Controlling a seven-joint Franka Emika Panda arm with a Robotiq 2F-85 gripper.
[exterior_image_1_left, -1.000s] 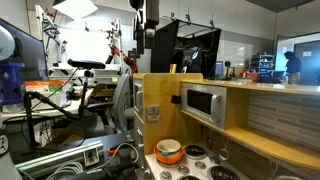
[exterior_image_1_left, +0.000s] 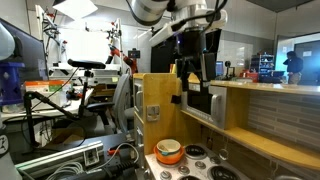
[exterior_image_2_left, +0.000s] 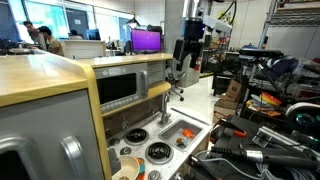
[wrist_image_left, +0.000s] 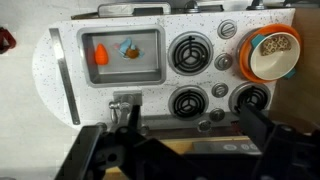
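High above the toy kitchen counter, my gripper (exterior_image_1_left: 197, 78) hangs pointing down. In the wrist view its dark fingers (wrist_image_left: 127, 145) stand wide apart, open, with only the counter showing between them. A cream bowl (wrist_image_left: 276, 55) is stacked in an orange vessel (wrist_image_left: 247, 62), with a teal rim showing, at that view's upper right. An orange item (wrist_image_left: 101, 54) and a small blue item (wrist_image_left: 126, 46) lie in the sink (wrist_image_left: 148, 74). Several dark burners (wrist_image_left: 189, 53) and knobs lie between sink and bowls. The bowl (exterior_image_1_left: 168, 146) also shows below the gripper in exterior view 1.
A microwave (exterior_image_2_left: 118, 88) sits in the wooden shelf unit (exterior_image_1_left: 262, 112) along the counter's back, close to the gripper's side. The faucet (wrist_image_left: 125, 100) stands up beside the sink. The speckled counter (wrist_image_left: 95, 105) left of the faucet has a long knife-like utensil on it.
In exterior view 1 the arm has swung in from upper left. My gripper has come down and to the right, now in front of the microwave's left part. The bowls have stayed put.
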